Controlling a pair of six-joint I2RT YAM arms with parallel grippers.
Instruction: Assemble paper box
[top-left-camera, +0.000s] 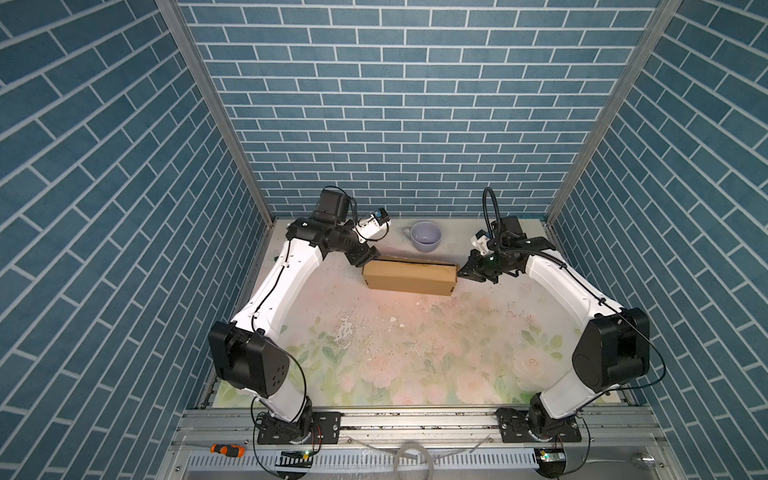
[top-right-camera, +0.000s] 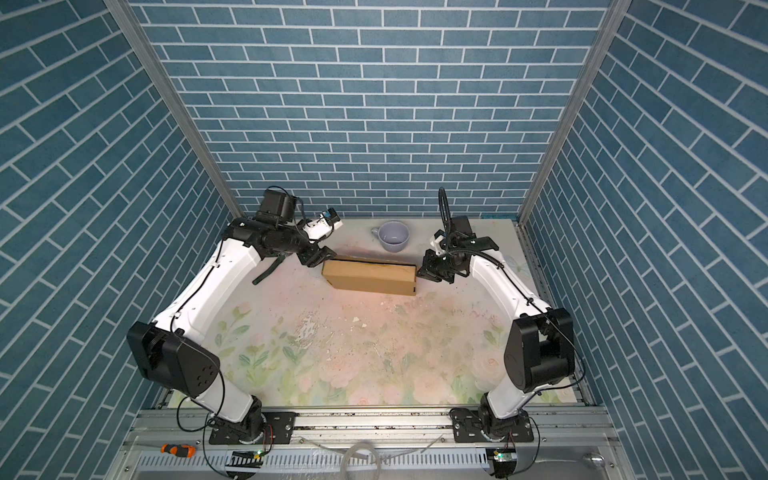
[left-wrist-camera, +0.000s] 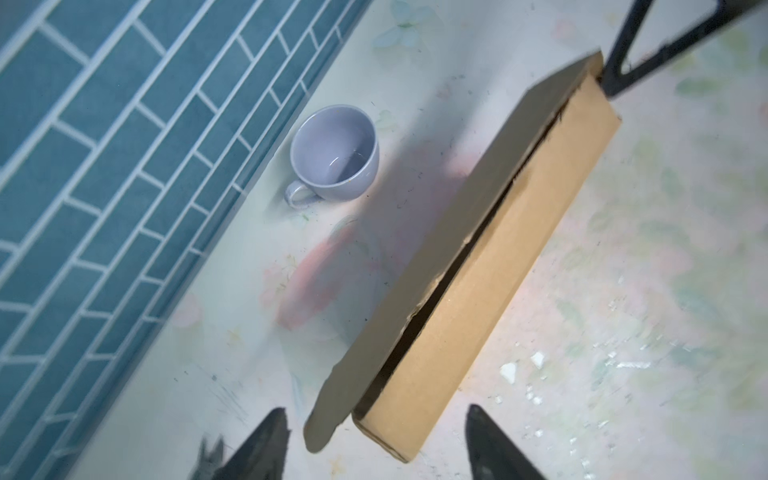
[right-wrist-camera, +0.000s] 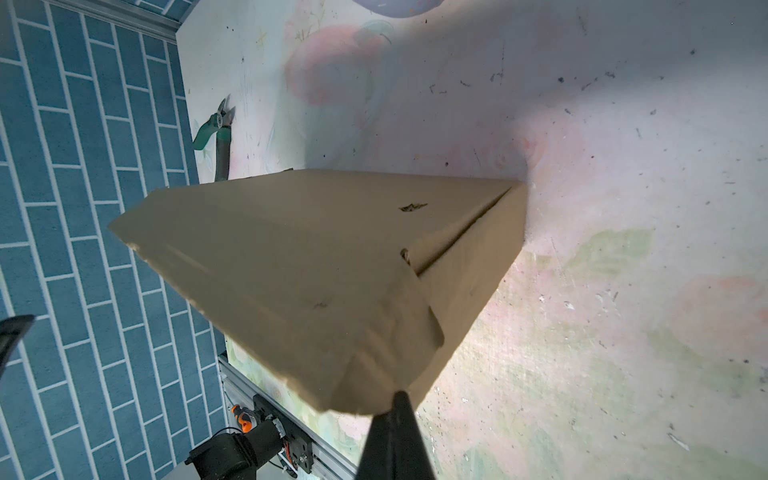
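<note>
A long brown cardboard box (top-left-camera: 409, 281) lies near the middle of the table. Its lid flap (left-wrist-camera: 440, 248) lies folded down over the top, almost shut, and a dark narrow gap separates it from the front panel (left-wrist-camera: 500, 292) in the left wrist view. My left gripper is open above the box's left end, its fingers apart with nothing held between them. At the right end, my right gripper is shut, its tips against the lower edge of a folded end flap (right-wrist-camera: 392, 344). Whether any cardboard is pinched there cannot be seen.
A lilac mug (top-left-camera: 425, 234) stands just behind the box. Green-handled pliers (right-wrist-camera: 217, 144) lie at the table's left side. The flowered tabletop (top-left-camera: 432, 360) in front of the box is clear apart from small white scraps.
</note>
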